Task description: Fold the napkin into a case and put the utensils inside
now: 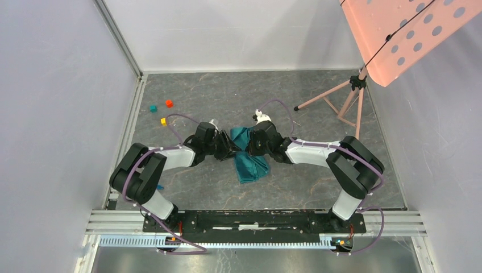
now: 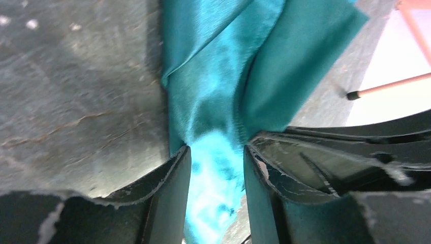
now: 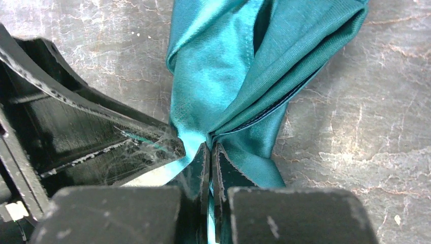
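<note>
The teal napkin [image 1: 252, 168] lies on the grey floor between both arms, folded in a narrow strip with layers overlapping. In the right wrist view, a raised fold of the napkin [image 3: 284, 84] runs down to the tips of my right gripper, which is shut with the cloth's edge pinched between its fingers. My left gripper is open over the napkin [image 2: 208, 96], and cloth shows between its spread fingertips without being gripped. No utensil can be clearly made out in these views.
Small teal [image 1: 153, 108], red [image 1: 169, 103] and yellow [image 1: 163, 121] cubes sit at the back left. A bit of a blue object [image 1: 160, 187] shows beside the left arm. At the right stands a pink tripod [image 1: 348, 105]. Bare floor lies behind the napkin.
</note>
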